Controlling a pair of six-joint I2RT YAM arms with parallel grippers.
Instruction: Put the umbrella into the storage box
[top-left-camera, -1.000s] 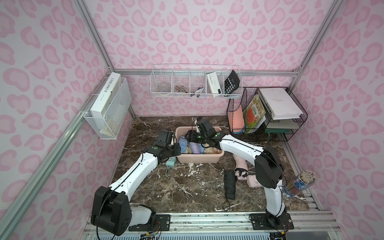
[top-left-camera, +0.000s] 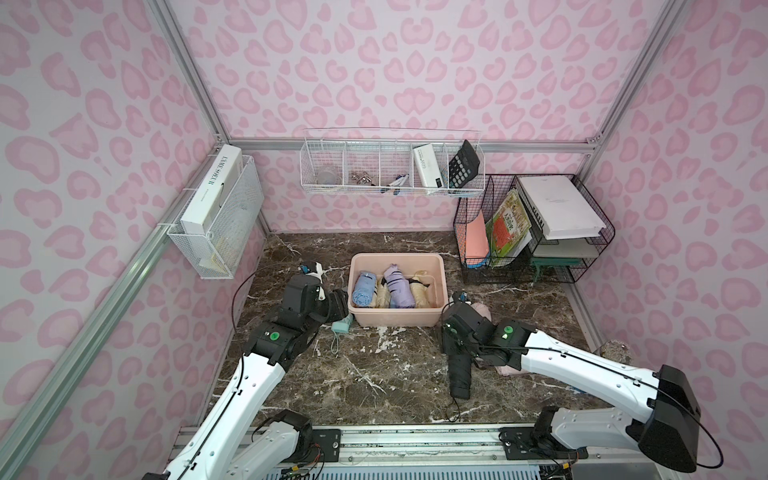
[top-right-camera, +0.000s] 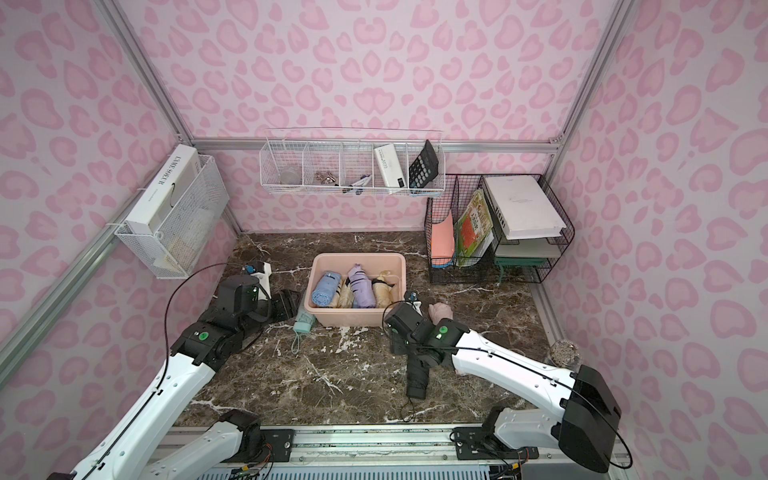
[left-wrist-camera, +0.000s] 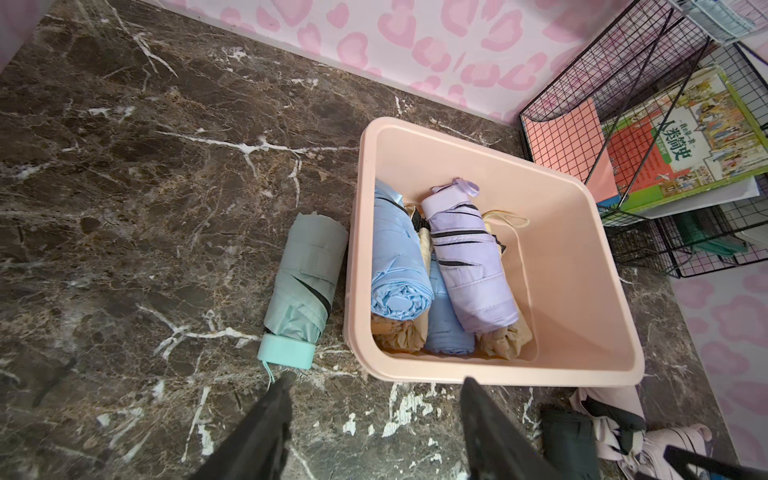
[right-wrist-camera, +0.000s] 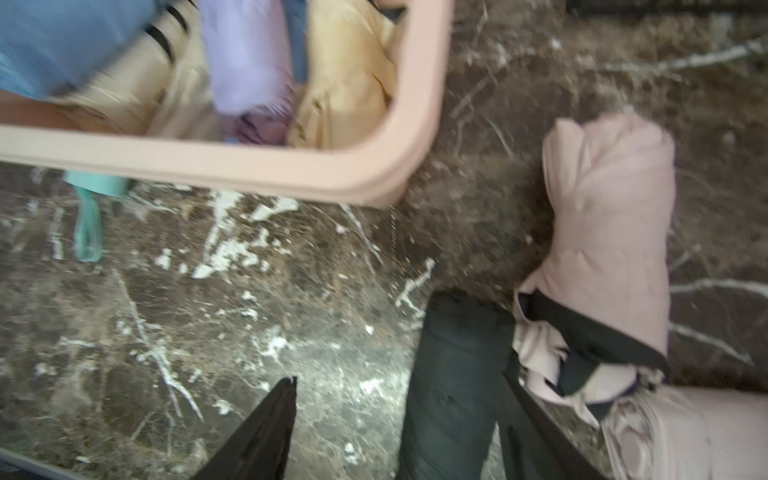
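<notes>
The pink storage box (left-wrist-camera: 496, 372) holds rolled blue (left-wrist-camera: 400, 272), lavender (left-wrist-camera: 468, 272) and cream umbrellas. A mint umbrella (left-wrist-camera: 304, 276) lies outside, along its left side. My left gripper hangs near the box's left, open, empty. My right gripper is open over the counter in front of the box's right, above a black umbrella (right-wrist-camera: 456, 376), holding nothing. Two pink umbrellas (right-wrist-camera: 608, 208) lie right of the black one.
A black wire rack (top-left-camera: 592, 256) with books and paper stands at back right; white wire baskets (top-left-camera: 360, 184) hang on the back and left walls. The front middle counter is clear.
My right gripper has moved out from over the box toward the front right, to the black umbrella. The lavender umbrella now lies in the box uncovered. The left gripper has shifted left.
</notes>
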